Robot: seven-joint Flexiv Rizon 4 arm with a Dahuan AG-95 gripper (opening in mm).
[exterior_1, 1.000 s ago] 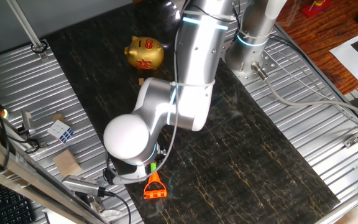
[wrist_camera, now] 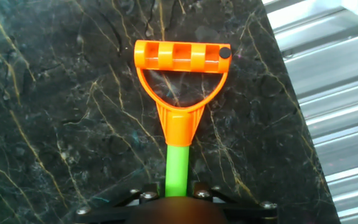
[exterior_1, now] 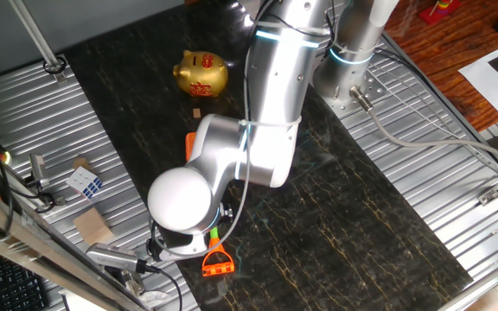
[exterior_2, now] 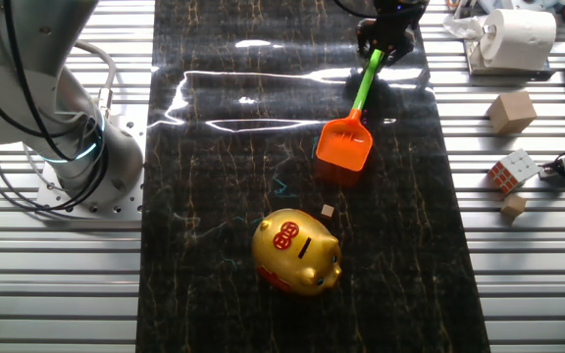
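Observation:
A toy shovel has an orange scoop (exterior_2: 344,145), a green shaft (exterior_2: 368,80) and an orange D-shaped handle (wrist_camera: 179,59). My gripper (exterior_2: 385,45) is around the green shaft, just below the handle, and appears shut on it. In the wrist view the shaft runs down between the dark linkages at the bottom edge; the fingertips are hidden there. An orange reflection shows under the scoop on the glossy black mat. From exterior view 1, the arm covers most of the shovel, leaving the handle (exterior_1: 219,269) and a sliver of scoop visible.
A gold piggy bank (exterior_2: 296,252) stands on the black mat, with a tiny tan cube (exterior_2: 328,210) beside it. Off the mat are a puzzle cube (exterior_2: 514,171), a wooden block (exterior_2: 511,113) and a paper roll (exterior_2: 518,39). Much of the mat is bare.
The arm's end has shifted slightly right and down in exterior view 1. Over the last second the shovel's handle has moved a little right, and a sliver of its orange scoop now shows past the arm.

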